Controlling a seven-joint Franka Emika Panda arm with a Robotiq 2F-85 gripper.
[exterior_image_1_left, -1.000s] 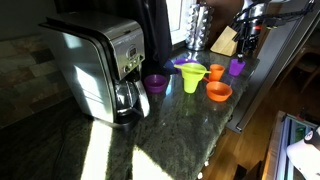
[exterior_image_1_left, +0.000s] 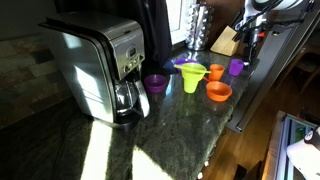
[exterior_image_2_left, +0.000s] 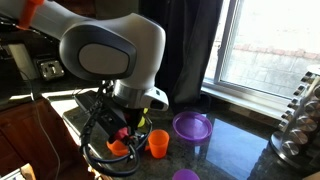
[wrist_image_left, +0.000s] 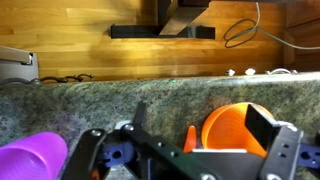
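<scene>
My gripper stands open in the wrist view, nothing between its fingers. It hovers above the dark counter near its front edge. A purple cup (wrist_image_left: 35, 157) shows at lower left there, and an orange cup or bowl (wrist_image_left: 232, 128) lies partly behind the right finger. In exterior view 1, a purple cup (exterior_image_1_left: 236, 67) stands below the arm, with an orange cup (exterior_image_1_left: 215, 72) beside it. Closer are an orange bowl (exterior_image_1_left: 218, 91) and a lime-green cup (exterior_image_1_left: 193, 78). The arm hides much of the counter in exterior view 2.
A coffee maker (exterior_image_1_left: 112, 72) occupies the left of the counter, with a purple bowl (exterior_image_1_left: 155, 83) beside it. A purple plate (exterior_image_2_left: 192, 127) lies near the window. The spice rack (exterior_image_2_left: 296, 120) stands at the right. The counter's foreground is bare.
The arm's hand at the upper right of exterior view 1 has shifted slightly. The cups and bowls stay where they were.
</scene>
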